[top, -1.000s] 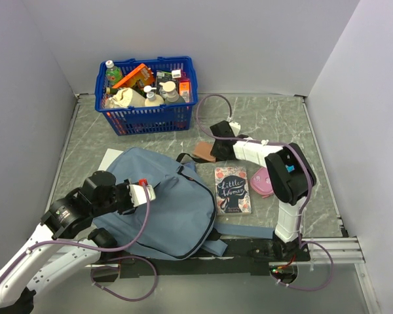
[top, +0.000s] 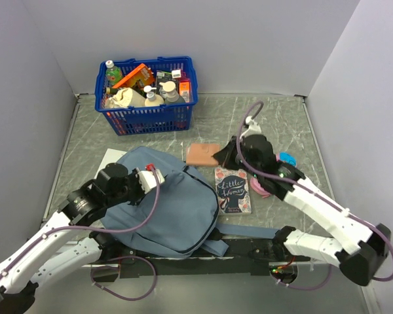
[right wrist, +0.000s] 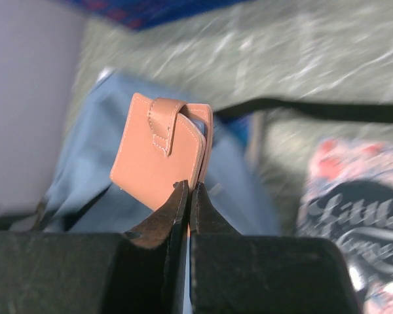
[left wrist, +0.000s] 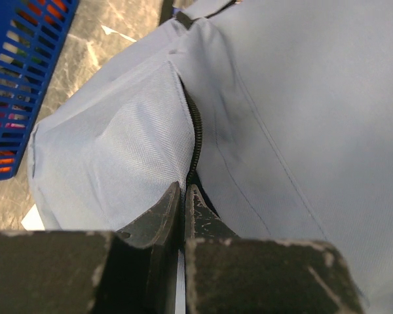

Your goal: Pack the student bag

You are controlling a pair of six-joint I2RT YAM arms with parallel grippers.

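The blue-grey bag (top: 170,212) lies flat on the table. My left gripper is shut on the bag's fabric beside the zipper edge. My right gripper is shut on one corner of a tan wallet (right wrist: 160,147) with a strap closure. In the top view the wallet (top: 202,154) hangs off the right gripper, near the bag's upper right corner. A Little Women book (top: 233,191) lies right of the bag, and a pink case (top: 258,188) beside it is partly hidden by the right arm.
At the back left stands a blue basket (top: 148,118) full of bottles and boxes. A blue item (top: 287,158) lies at the right behind the right arm. Black webbing (right wrist: 301,108) stretches across the right wrist view. Table at the back right is clear.
My right gripper has lifted the wallet from the table, now nearer the bag. The left gripper has moved slightly right and up in the top view, with the bag's fabric.
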